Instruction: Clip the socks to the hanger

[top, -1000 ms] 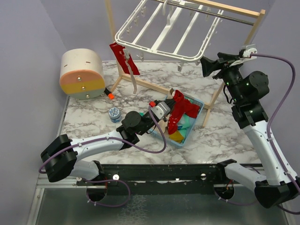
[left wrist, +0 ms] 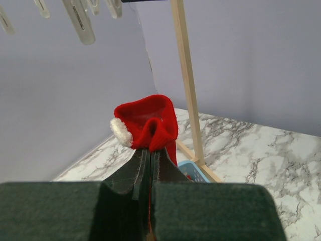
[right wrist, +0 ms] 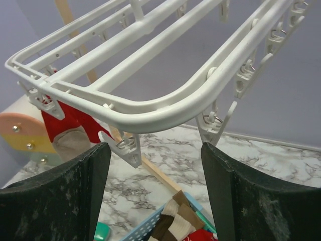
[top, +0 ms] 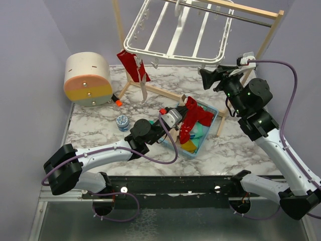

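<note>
My left gripper (top: 183,110) is shut on a red sock (top: 188,124) that dangles over the box. In the left wrist view a bunched end of that red sock (left wrist: 150,118), with a white patch, rises above the closed fingertips. The white hanger (top: 173,55) hangs from the wooden frame. Another red sock (top: 134,65) is hanging from its left side. Near the hanger's front right corner is my right gripper (top: 209,79), open. In the right wrist view one white clip (right wrist: 126,146) lies close to the left finger (right wrist: 83,186), and another clip (right wrist: 210,125) is beyond the right finger.
A blue box (top: 206,138) with several socks stands on the marble table under the hanger. At the left are a rounded drawer unit (top: 83,75) and a blue-lidded jar (top: 122,123). Wooden legs (top: 220,123) of the frame stand beside the box.
My right gripper has moved left, up to the hanger's front right corner. The hanger has swung a little to the right, its hanging sock swaying too. The left arm stays still.
</note>
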